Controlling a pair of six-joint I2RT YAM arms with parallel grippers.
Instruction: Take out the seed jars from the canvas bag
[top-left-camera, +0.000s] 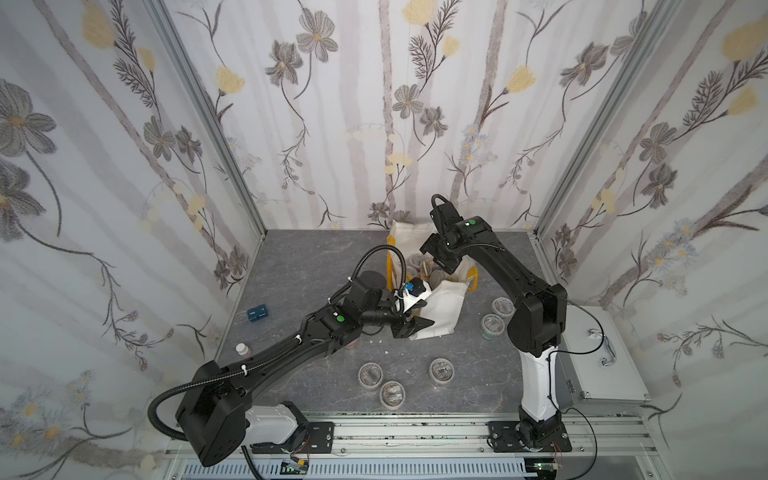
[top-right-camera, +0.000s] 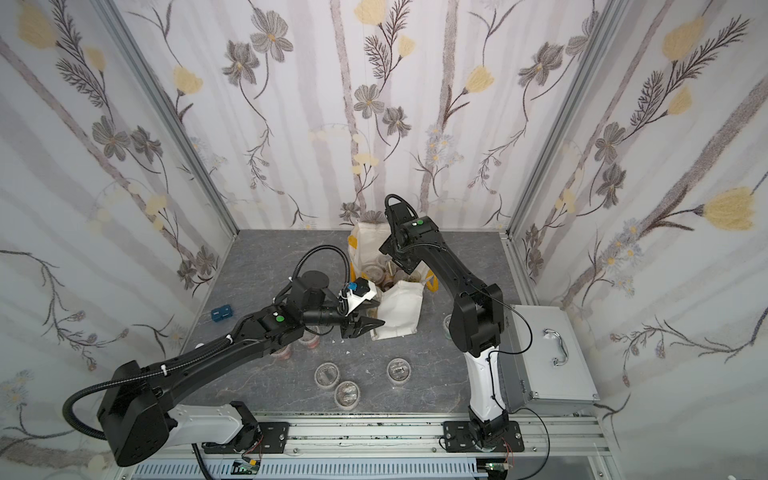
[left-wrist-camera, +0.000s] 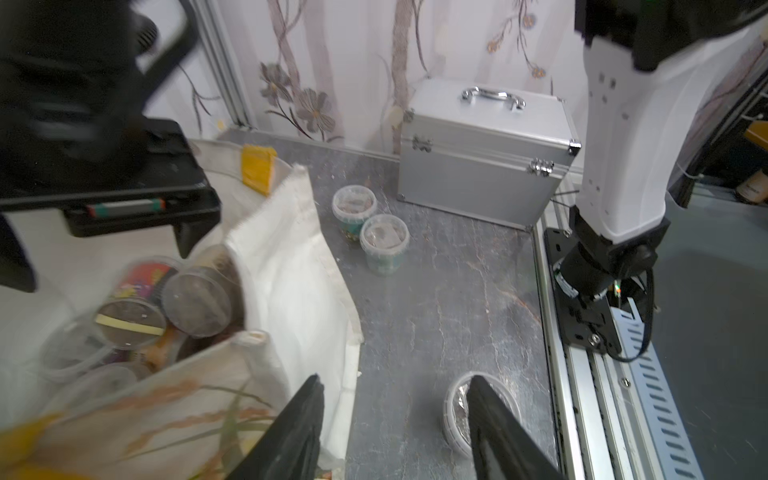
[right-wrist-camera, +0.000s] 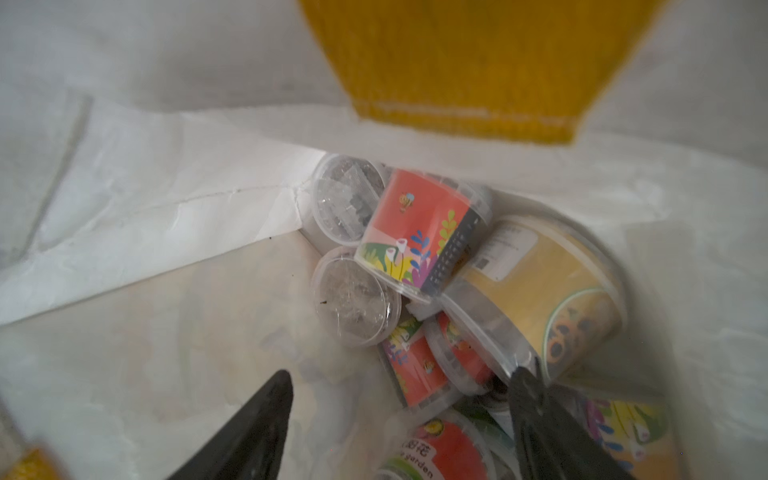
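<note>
The white canvas bag (top-left-camera: 436, 312) stands at the back middle with its front flap folded down. My right gripper hangs over its mouth, fingers apart, looking down on jumbled seed jars: a red-labelled jar (right-wrist-camera: 412, 232), a yellow-labelled jar (right-wrist-camera: 528, 296) and clear-lidded ones. My left gripper is at the bag's front, fingers apart and nothing visible between them. Several jars stand outside on the table, including a clear-lidded jar (top-left-camera: 441, 371) at the front and a green-tinted jar (top-left-camera: 493, 325) at the right.
A silver case (left-wrist-camera: 472, 176) stands at the right edge. A small blue object (top-left-camera: 257, 312) lies at the far left. The left rear of the grey table (top-left-camera: 304, 256) is clear, and the front has room between the standing jars.
</note>
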